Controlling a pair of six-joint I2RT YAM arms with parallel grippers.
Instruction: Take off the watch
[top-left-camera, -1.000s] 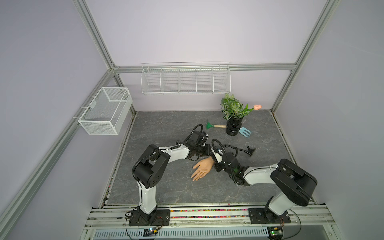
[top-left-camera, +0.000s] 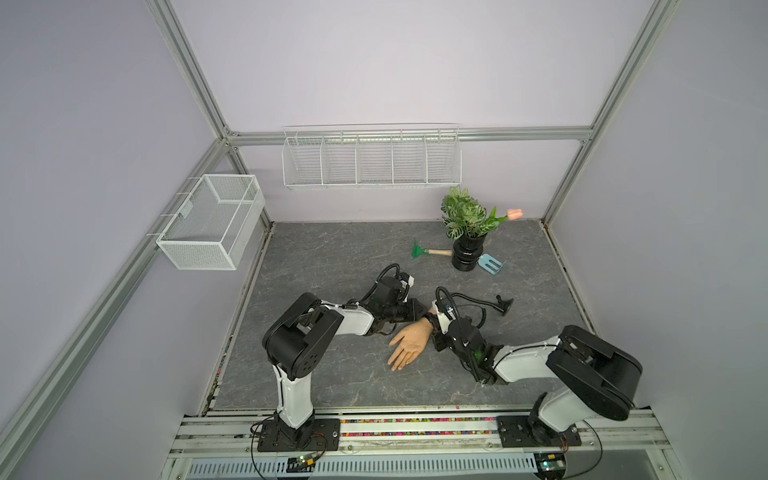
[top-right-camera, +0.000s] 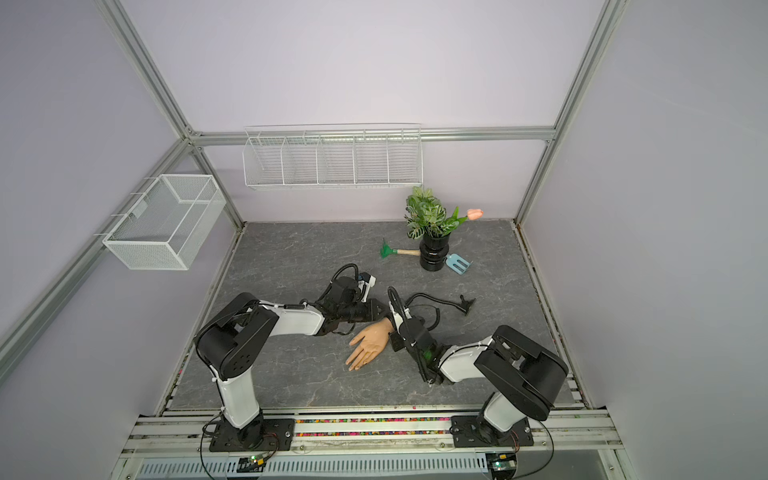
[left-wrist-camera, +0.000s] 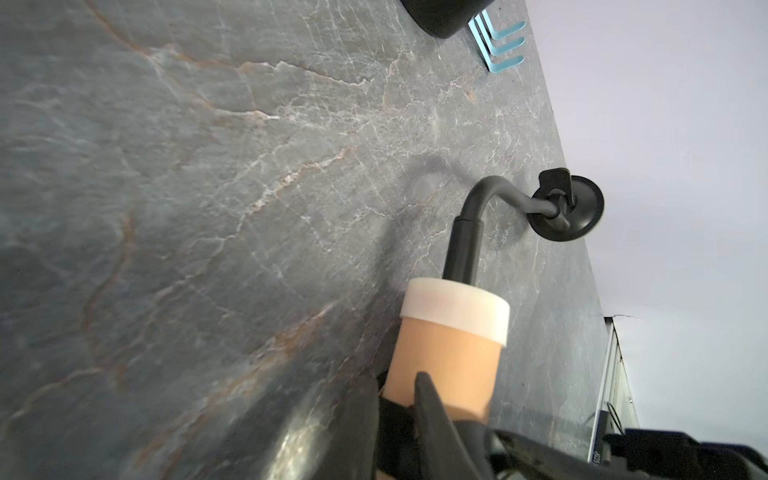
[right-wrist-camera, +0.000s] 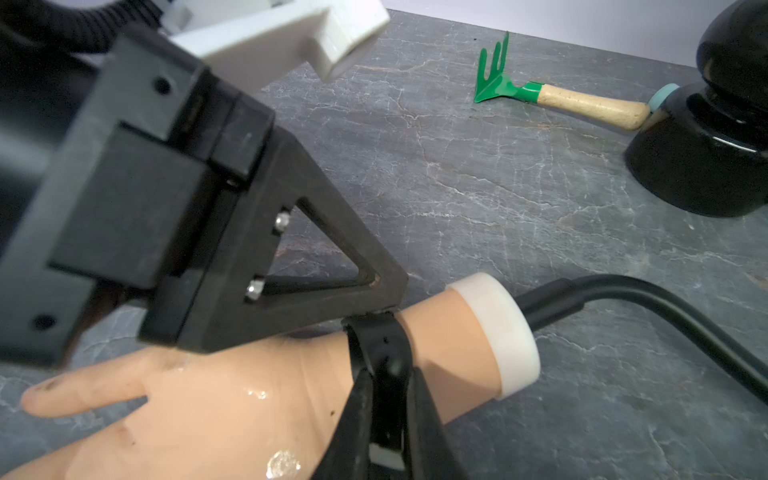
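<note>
A tan model hand (top-left-camera: 410, 342) lies on the table with a black watch strap (right-wrist-camera: 381, 344) around its wrist. My left gripper (top-left-camera: 419, 310) reaches in from the left at the wrist's far side. In the left wrist view its fingers (left-wrist-camera: 438, 428) are close together with the dark strap (left-wrist-camera: 396, 428) between them. In the right wrist view, the strap's upper end meets the left gripper's tip. My right gripper is over the near side of the wrist. The strap runs down between its fingers; whether they grip it is unclear. The watch face is not clearly visible.
A bent black stand (left-wrist-camera: 488, 196) with a suction-cup foot extends from the hand's white-cuffed end. Behind are a black vase (top-left-camera: 465, 254) with plants, a green rake (top-left-camera: 432, 252) and a blue fork (top-left-camera: 490, 264). Table space in front is free.
The model hand has shifted slightly right and nearer the front. My right gripper has moved right and a little forward; my left has drawn slightly back to the left and nearer the front.
</note>
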